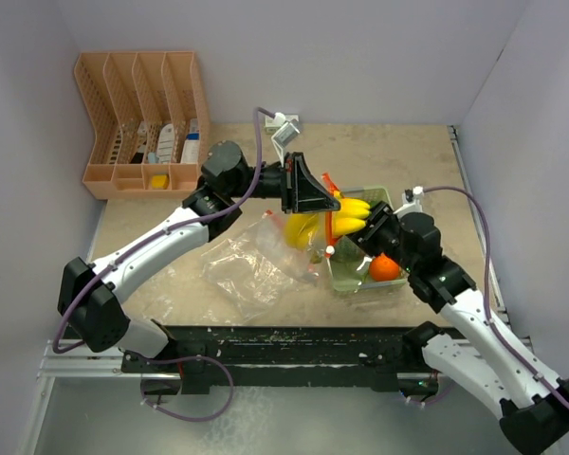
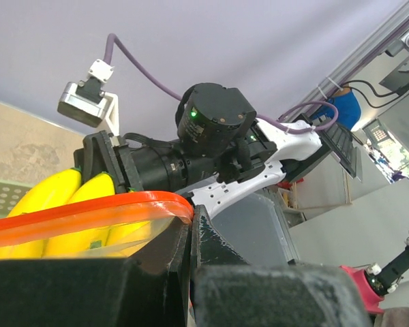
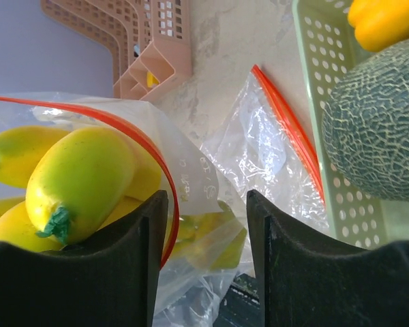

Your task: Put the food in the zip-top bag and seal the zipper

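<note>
My left gripper is shut on the orange zipper edge of a clear bag, holding it up above the table. Yellow bananas poke out of the bag's mouth toward the right arm, one large in the right wrist view. My right gripper is part open beside the bag's rim and bananas, its left finger close to the orange strip; whether anything is between the fingers is unclear, with bag plastic visible behind the gap.
A green basket holds a netted green melon, a yellow pepper and, in the top view, an orange fruit. Another flat bag lies on the table. A peach organiser stands back left.
</note>
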